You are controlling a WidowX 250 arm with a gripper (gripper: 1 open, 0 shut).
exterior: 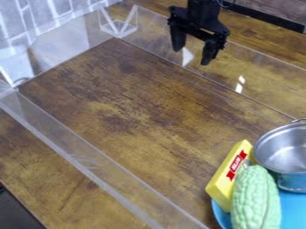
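The black gripper [192,46] hangs at the top middle of the view, over the far clear wall of the enclosure, its two fingers apart with nothing visible between them. At the bottom right lie a yellow box [227,176] with a red label and a pale green bitter melon [256,204] on a blue plate [220,216], beside a steel pot [284,154].
Clear plastic walls [84,161] border the wooden surface [120,103], which is bare across the middle and left. A white tiled area [36,18] is at the top left.
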